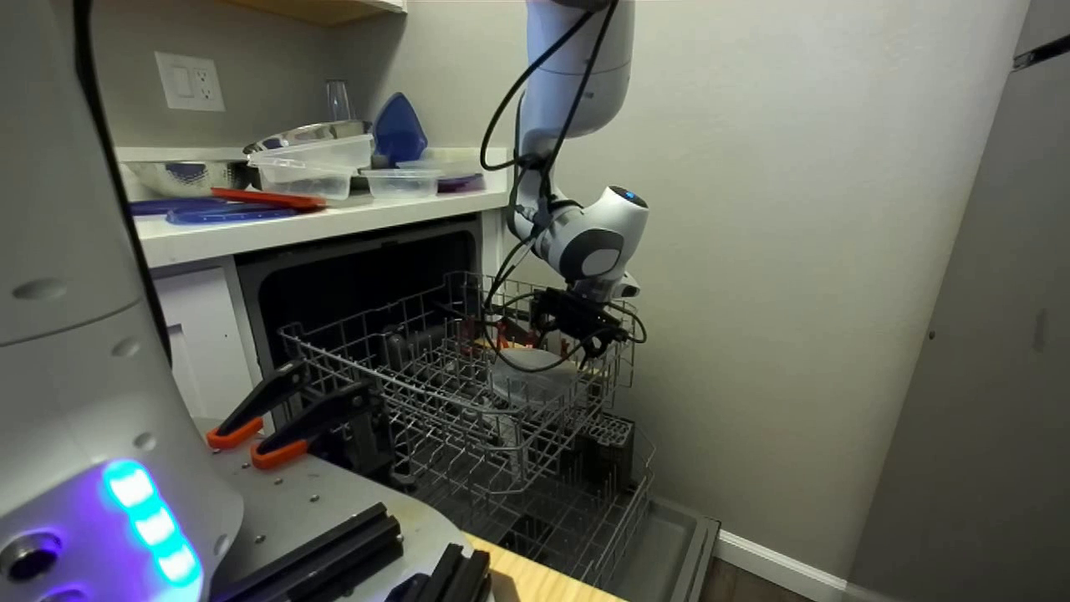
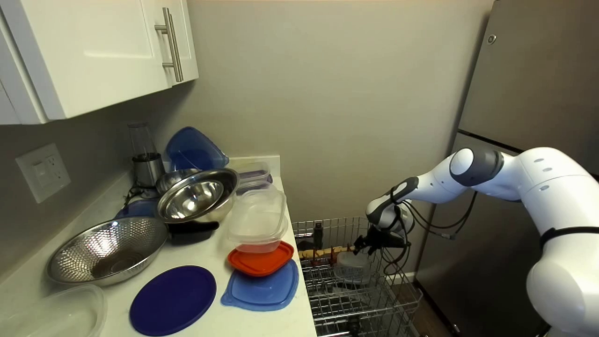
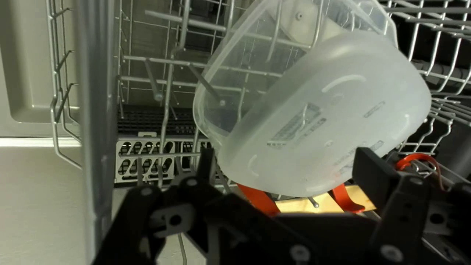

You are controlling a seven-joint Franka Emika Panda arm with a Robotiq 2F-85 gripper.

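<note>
A translucent plastic container [image 3: 335, 115] leans tilted among the tines of the dishwasher's upper rack [image 1: 441, 386], its base turned towards my wrist camera. My gripper stands open over the container's lower edge, its two black fingers far apart. From the second exterior view, the container [image 2: 352, 267] sits just below the dark gripper [image 2: 359, 247]. Whether a finger touches the plastic cannot be told. Red-orange handled items [image 3: 258, 198] and a piece of pale wood [image 3: 309, 205] lie in the rack beyond that edge.
Rack wires and upright tines [image 3: 176, 62] surround the container closely. The wall stands just behind the rack. On the counter [image 2: 236, 314] are metal bowls, a colander [image 2: 109, 250], clear containers and blue and red lids.
</note>
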